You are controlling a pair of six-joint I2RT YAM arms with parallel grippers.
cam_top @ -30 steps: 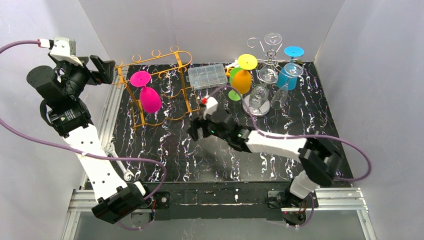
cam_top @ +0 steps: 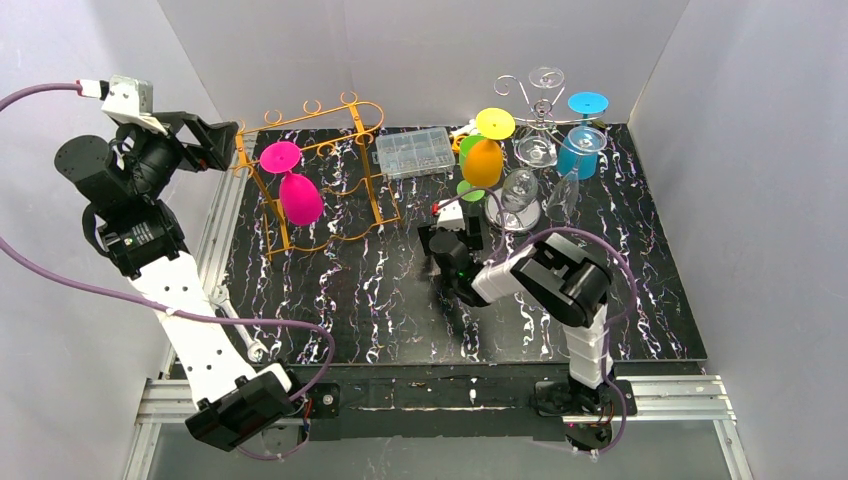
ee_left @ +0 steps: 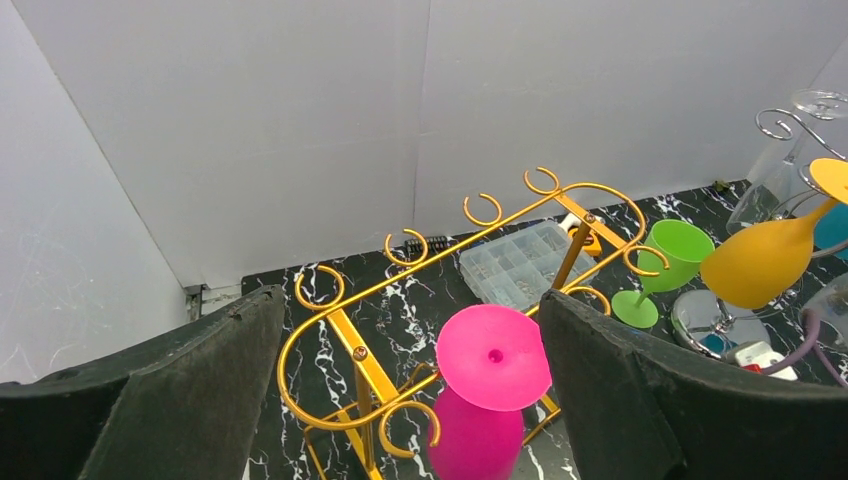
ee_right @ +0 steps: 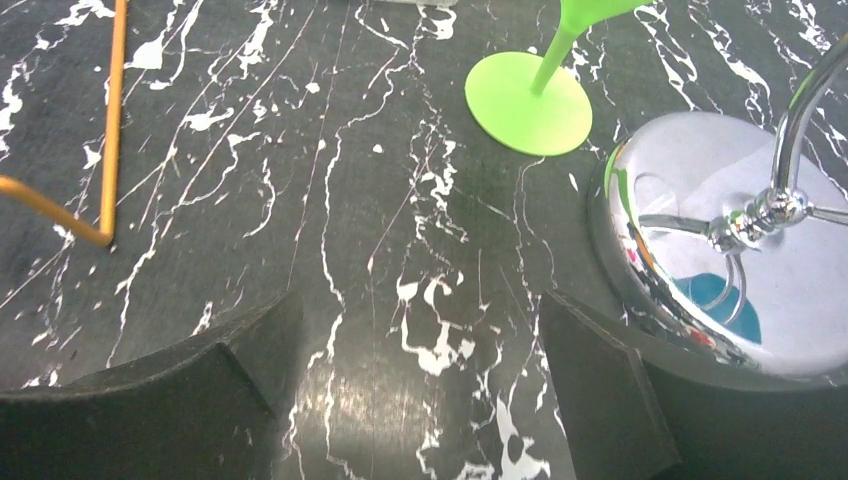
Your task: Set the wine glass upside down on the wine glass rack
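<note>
A pink wine glass [cam_top: 301, 199] hangs upside down from the gold rack [cam_top: 352, 105], its round foot uppermost. Upright on the table stands a green glass, whose foot [ee_right: 528, 103] shows at the top of the right wrist view. My right gripper [cam_top: 450, 237] is over the dark table, in front of that green glass and left of the silver rack's base [ee_right: 720, 240]. Its fingers [ee_right: 610, 400] are spread with only tabletop between them. At the gold rack's left end, my left gripper [cam_top: 227, 150] is open and empty, its fingers [ee_left: 180, 390] wide apart.
On the silver rack hang an orange glass [cam_top: 482, 163], a blue glass [cam_top: 588, 104] and several clear ones. A clear divided box [cam_top: 415, 153] lies at the back between the racks. The table's front middle is bare.
My right gripper has moved right and closer to the green glass. The left arm has barely shifted, and the hanging glasses keep their places.
</note>
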